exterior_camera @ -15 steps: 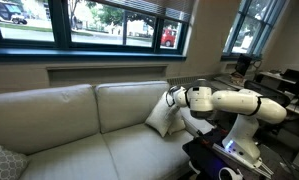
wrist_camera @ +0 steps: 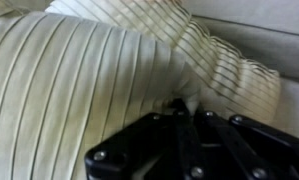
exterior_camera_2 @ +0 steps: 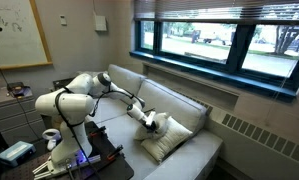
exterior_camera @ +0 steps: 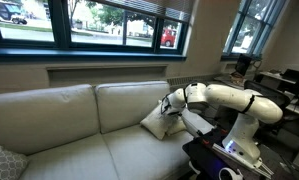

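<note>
A cream striped pillow [exterior_camera: 157, 123] leans at the right end of the light sofa. In the wrist view its ribbed cover [wrist_camera: 64, 90] fills the left side, and a second striped pillow surface [wrist_camera: 234, 75] lies behind it. My gripper is shut on a pinch of the near pillow's fabric, which bunches up at the fingertips. The fold partly hides the fingertips. From the other side, the arm reaches over the sofa's end to the pillow [exterior_camera_2: 171, 138], with the gripper [exterior_camera_2: 149, 125] at its far edge.
The sofa [exterior_camera: 79, 150] has bare seat room left of the pillow. A grey patterned pillow [exterior_camera: 3, 162] sits at its far left. Windows [exterior_camera: 99, 25] and a wall radiator [exterior_camera: 109, 73] stand behind the backrest.
My gripper has come down and a little to the left against the pillow. The pillow appears to have shifted slightly left, tilting lower on the seat.
</note>
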